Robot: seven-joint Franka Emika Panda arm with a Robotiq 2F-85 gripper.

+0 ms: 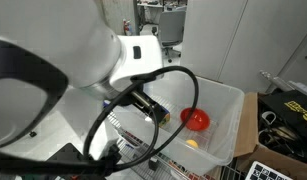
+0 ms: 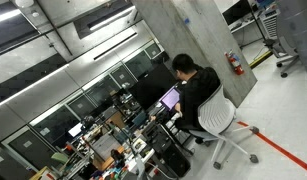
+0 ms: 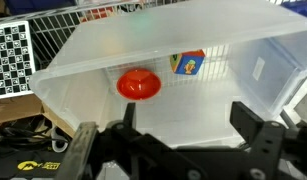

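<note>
A red bowl rests inside a clear-white plastic bin. In the wrist view the same red bowl lies beyond the fingers, with a small multicoloured block to its upper right. The arm largely covers that block in exterior view 1. My gripper is open over the bin, its black fingers wide apart, and nothing shows between them. Exterior view 2 shows neither the bin nor the gripper.
A yellow-orange item shows at the bin's near side. The bin's raised walls border the space. To the right stands a cardboard box with black gear and cables. A checkered board lies outside the bin, beside a wire rack.
</note>
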